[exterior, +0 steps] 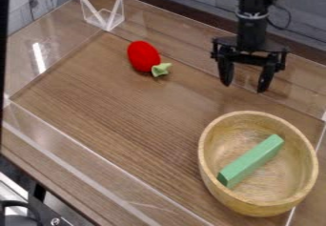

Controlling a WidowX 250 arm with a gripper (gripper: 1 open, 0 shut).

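Observation:
The black gripper [245, 75] hangs low over the back right of the wooden table, its two fingers spread apart with nothing visible between them. A red object with a pale green top [145, 56], like a toy strawberry, lies to its left, apart from it. At the front right a round tan bowl [214, 141] holds a long mint-green block [251, 160], lying diagonally.
A clear wire or plastic holder [103, 12] stands at the back left corner. The middle and front left of the table are bare. Dark floor shows past the table's left edge.

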